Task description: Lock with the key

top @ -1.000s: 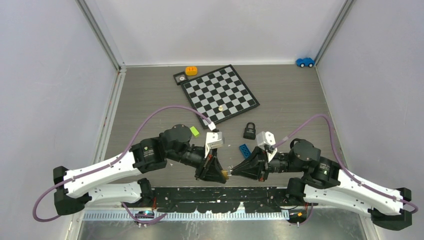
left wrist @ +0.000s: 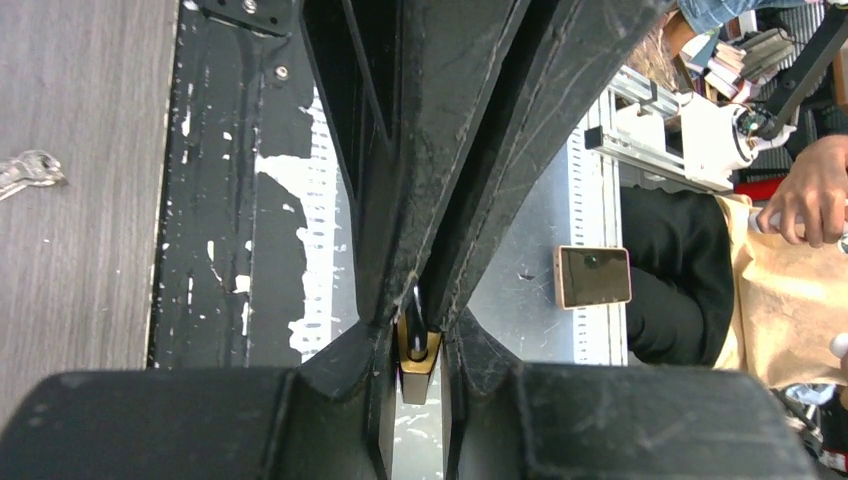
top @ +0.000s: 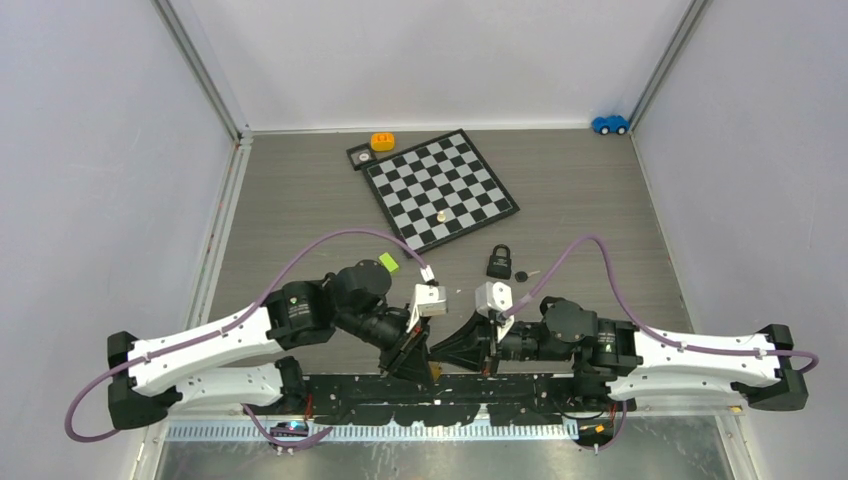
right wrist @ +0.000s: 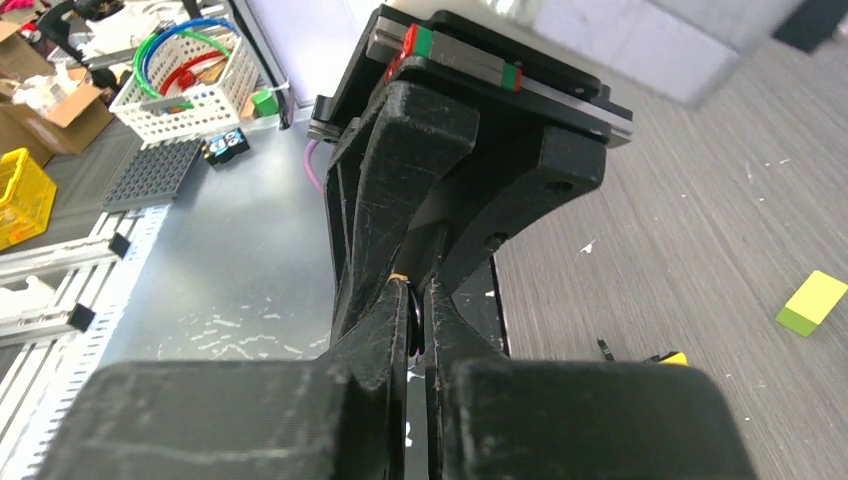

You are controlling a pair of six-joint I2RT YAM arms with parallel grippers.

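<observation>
My two grippers meet over the front edge of the table in the top view. The left gripper (top: 430,365) holds a small brass padlock (left wrist: 418,375) between its fingertips, seen in the left wrist view; how far its fingers stand apart is hard to tell. The right gripper (top: 437,355) is shut at the padlock, its tips largely covering it in the right wrist view. No key can be made out between the fingers. A black padlock (top: 499,262) lies on the table, with a loose key (top: 530,275) beside it.
A chessboard (top: 470,205) lies at the back, with an orange block (top: 382,142) and a blue toy car (top: 609,124) nearby. A yellow-green block (top: 389,262) sits behind the left arm. The table's middle right is fairly clear.
Both grippers have moved left and toward the front edge, the right one more so, and are now closer together; the right arm now covers the blue piece on the table.
</observation>
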